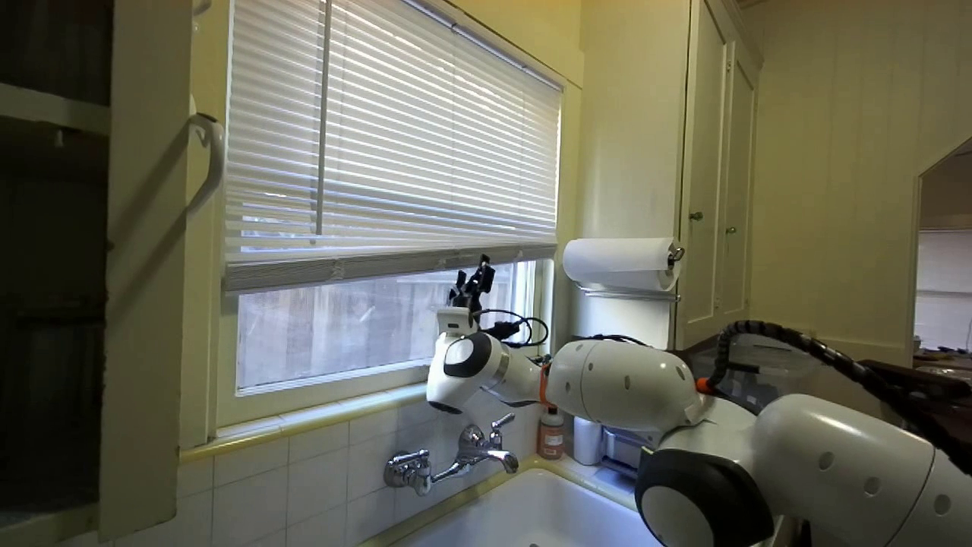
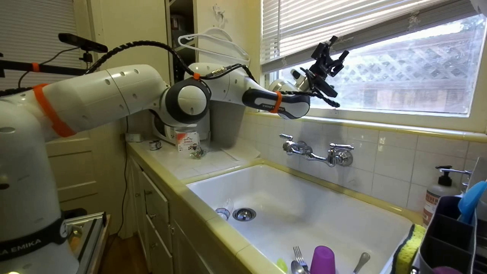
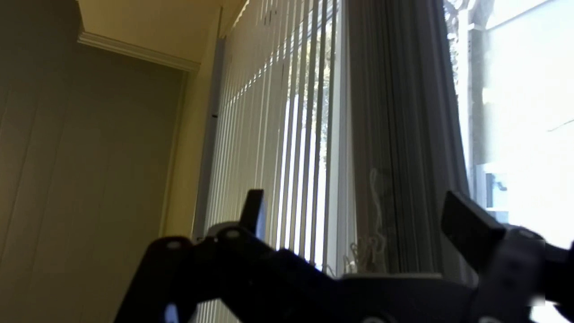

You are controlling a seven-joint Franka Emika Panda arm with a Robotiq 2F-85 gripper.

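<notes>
White slatted blinds (image 1: 392, 137) cover the upper part of the window, their thick bottom rail (image 1: 383, 265) hanging above the bare lower pane. My gripper (image 1: 475, 273) points upward by this rail in the first exterior view. In the second exterior view the gripper (image 2: 340, 49) stands in front of the window with its fingers spread. Seen from the wrist, the gripper is open, a wide gap between its two dark fingers, and the stacked lower slats (image 3: 406, 134) appear beyond that gap. Nothing is held. Whether a finger touches the rail cannot be told.
Beneath the arm are a wall faucet (image 1: 456, 460) and a white sink (image 2: 274, 191) holding a purple cup (image 2: 322, 260) and cutlery. A paper towel roll (image 1: 622, 263) hangs right of the window. An open cabinet door (image 1: 146, 273) stands at the left.
</notes>
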